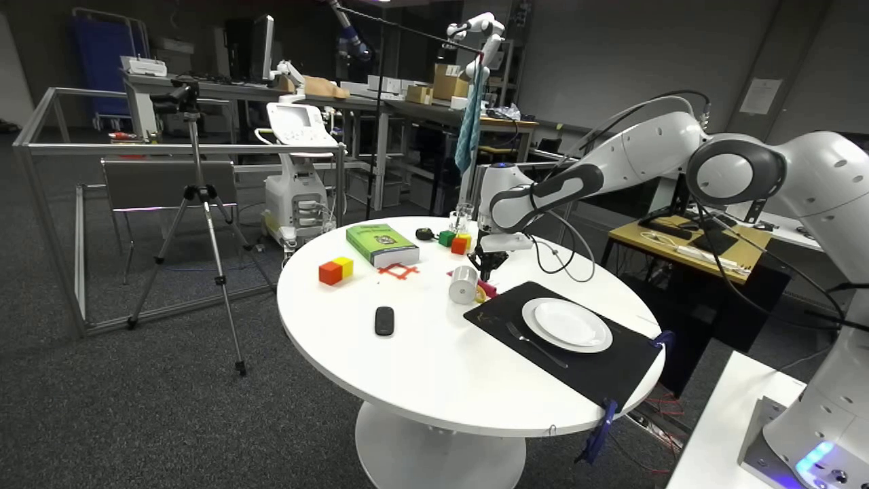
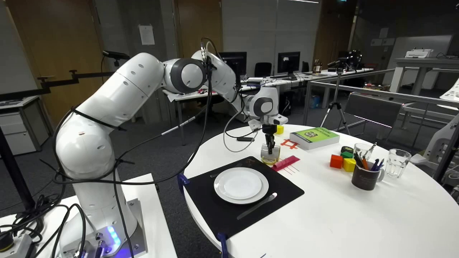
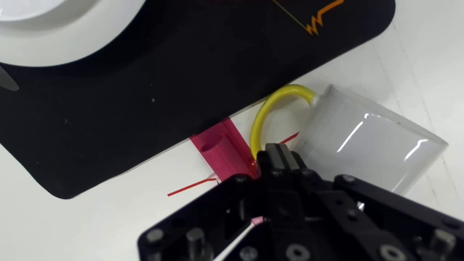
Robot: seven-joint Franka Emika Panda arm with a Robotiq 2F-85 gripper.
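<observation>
A white mug (image 3: 369,135) with a yellow handle (image 3: 261,117) lies on its side by the corner of the black placemat (image 3: 113,126). My gripper is shut above it, its fingertips near the lower end of the handle, with nothing visible between them. Whether the tips touch the mug cannot be made out. Partly hidden behind the gripper is a dark pink strip (image 3: 224,150) on the table, next to the mat. In exterior view 2 the gripper (image 2: 270,151) points down at the tipped mug (image 2: 264,151).
White plates (image 2: 219,189) and cutlery rest on the placemat. A green book (image 1: 383,244), coloured cubes (image 1: 330,273) and a dark mug of pens (image 2: 364,178) stand elsewhere on the round table. The table's front left, around a black handheld object (image 1: 384,321), is largely clear.
</observation>
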